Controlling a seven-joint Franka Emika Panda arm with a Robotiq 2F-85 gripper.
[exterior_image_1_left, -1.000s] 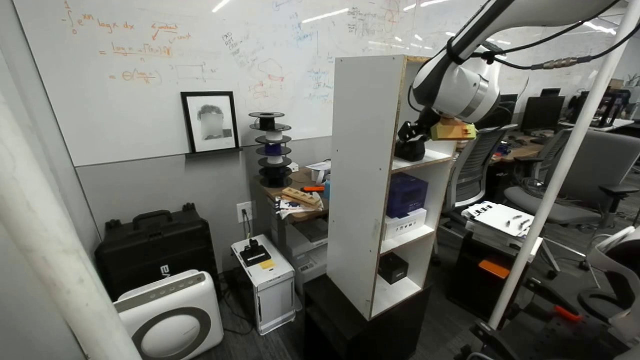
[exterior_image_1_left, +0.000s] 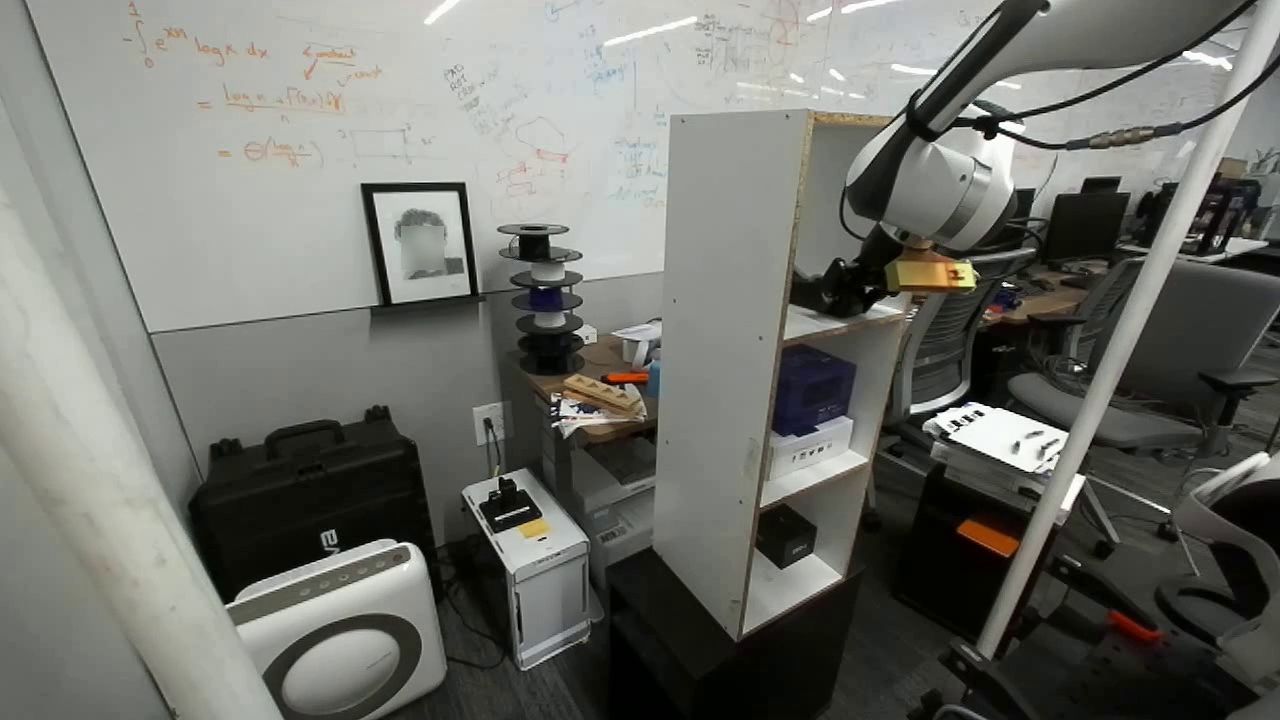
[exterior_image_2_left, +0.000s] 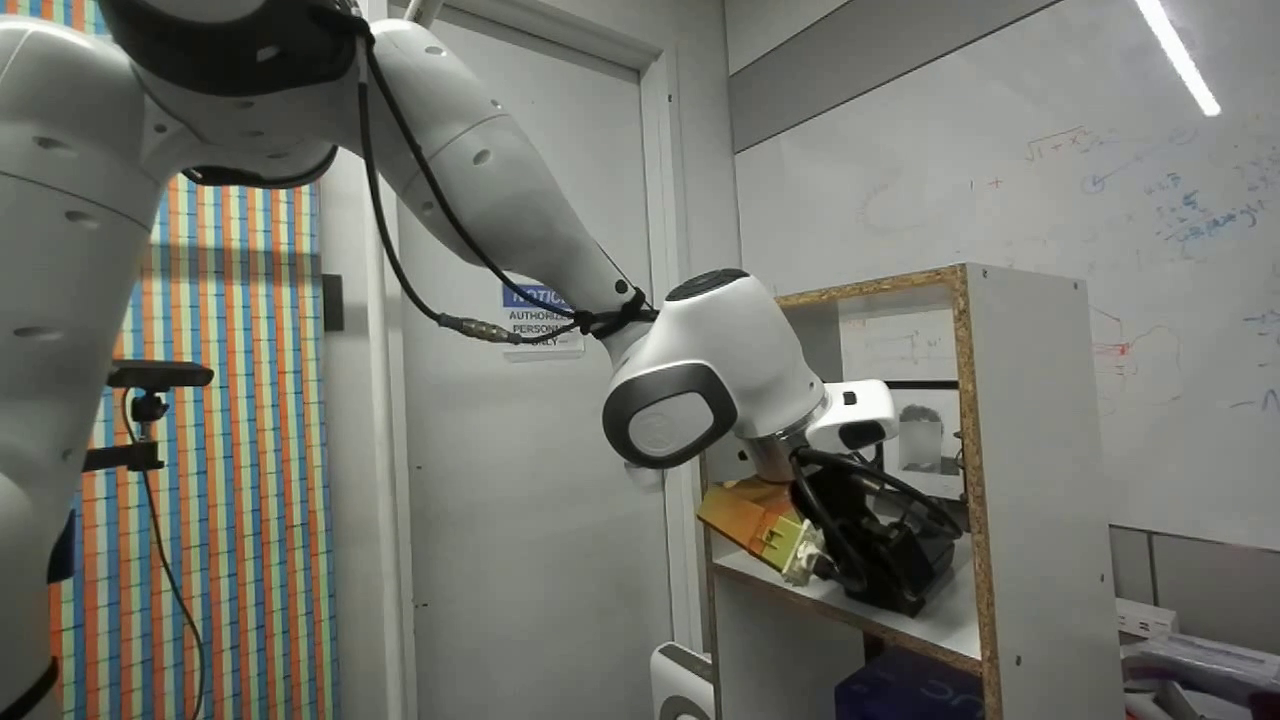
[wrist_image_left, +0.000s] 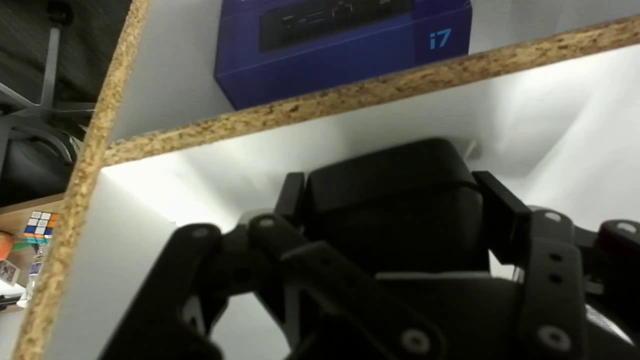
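Observation:
A black, box-like object (wrist_image_left: 393, 231) with rounded edges sits between the fingers of my gripper in the wrist view. One finger (wrist_image_left: 290, 199) stands along its left side and the other along its right. The fingers are wide apart and close against the object; whether they press on it cannot be told. In exterior view 1 the gripper (exterior_image_1_left: 828, 290) is inside the top compartment of the white shelf unit (exterior_image_1_left: 726, 360), low over its board. Dark gripper and dark object merge there, and the object's underside is hidden.
A purple box (exterior_image_1_left: 813, 390) on a white box (exterior_image_1_left: 810, 446) fills the compartment below. Lower still is a small black box (exterior_image_1_left: 786, 535). Chipboard edges (exterior_image_2_left: 974, 480) frame the shelf opening near the arm. An office chair (exterior_image_1_left: 936, 336) stands behind the unit.
My arm's wrist has shifted right and slightly down in exterior view 1, tilting the gripper flatter. The black object, earlier distinct below the gripper on the top shelf, now blends with it.

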